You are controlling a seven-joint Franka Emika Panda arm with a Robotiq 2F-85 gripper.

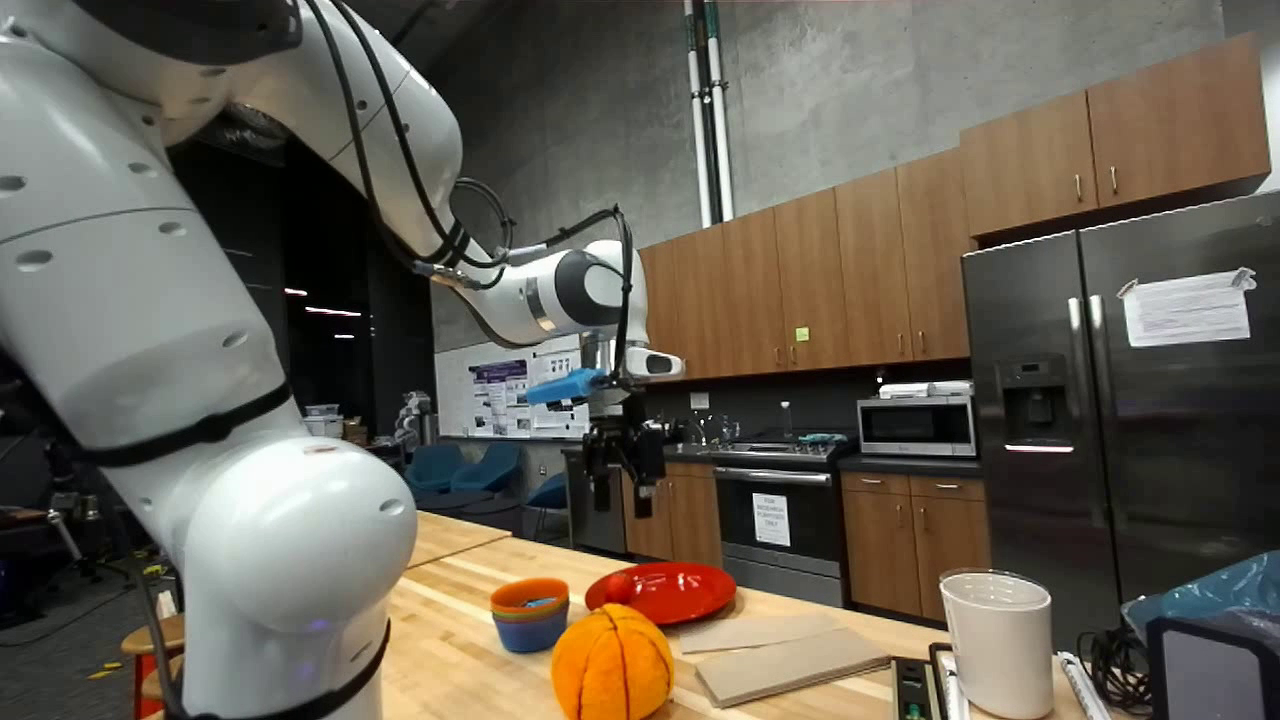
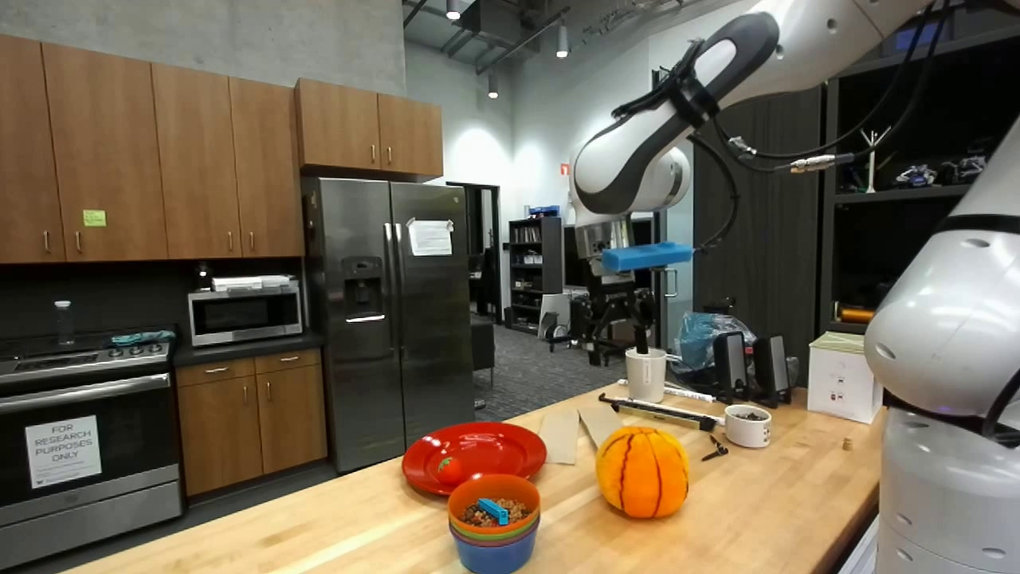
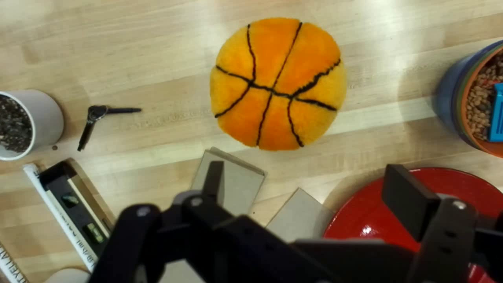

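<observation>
My gripper (image 1: 632,486) hangs high above the table, pointing down. In the wrist view its two black fingers (image 3: 409,200) stand wide apart, with only the tabletop, boards and plate showing below the gap. An orange plush basketball (image 3: 278,85) rests on the table, clear of the gripper. A red plate (image 2: 435,450) holds a small red tomato-like item (image 2: 449,469). Beside the plate is a stack of coloured bowls (image 2: 497,553); the orange top one contains brown pellets and a blue block (image 2: 494,511).
Two thin flat boards (image 1: 792,666) lie between plate and ball. A level (image 3: 82,207), a white mug (image 1: 996,642), a small pot (image 2: 747,426) and a black tripod-like piece (image 3: 96,114) occupy the other end. Bare wood surrounds the ball.
</observation>
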